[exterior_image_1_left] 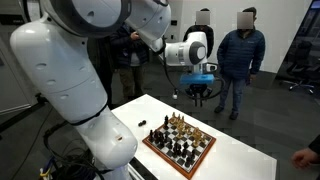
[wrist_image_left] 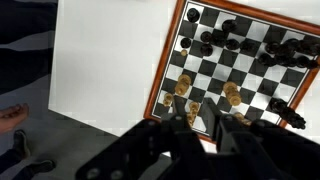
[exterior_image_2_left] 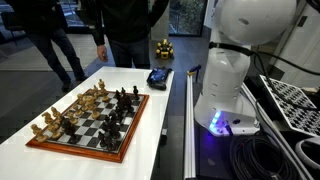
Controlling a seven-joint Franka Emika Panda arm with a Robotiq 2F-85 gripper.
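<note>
A wooden-framed chessboard (exterior_image_1_left: 181,145) lies on the white table, with light and dark pieces standing on it. In the wrist view the board fills the right side; dark pieces (wrist_image_left: 232,43) cluster along its upper part, and a tan piece (wrist_image_left: 232,93) and a few others stand lower down. My gripper (exterior_image_1_left: 200,98) hangs high above the far side of the board, clear of every piece. Its dark fingers look apart, with nothing seen between them. The second exterior view shows the board (exterior_image_2_left: 85,148) and pieces, but not the gripper.
The white table (exterior_image_1_left: 235,157) is bare to the right of the board. A small dark object (exterior_image_1_left: 142,123) lies left of it. A dark blue item (exterior_image_2_left: 158,77) sits near a table corner. People stand behind the table, and a hand (exterior_image_1_left: 305,158) shows at right.
</note>
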